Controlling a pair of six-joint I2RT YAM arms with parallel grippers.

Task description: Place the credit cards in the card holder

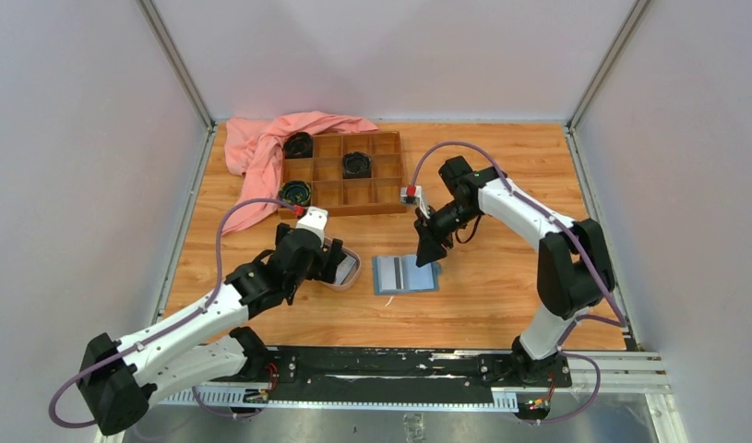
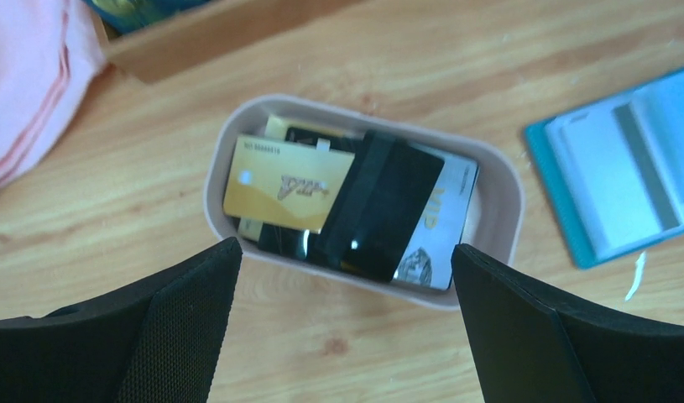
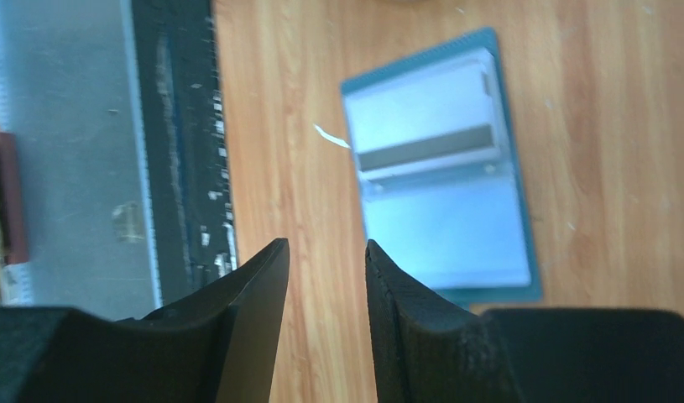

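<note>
Several cards lie piled in a small pale tray (image 2: 211,197): a gold card (image 2: 271,178), a black card (image 2: 380,210) across the middle and a white card (image 2: 446,217) marked VIP. My left gripper hangs open over the tray's near side, its fingers apart and nothing between them. To the tray's right, a blue card holder (image 1: 430,280) lies spread flat, with a dark stripe (image 3: 426,149) across one half. Close to the holder's back right is my right gripper; its fingertips stand apart, with only bare table showing between them.
Behind the tray stands a wooden compartment box (image 1: 358,194) with dark coiled items in it, and a pink cloth (image 1: 261,152) beside it. A thin white strip (image 3: 330,136) lies at the holder's edge. Table right of the holder is clear.
</note>
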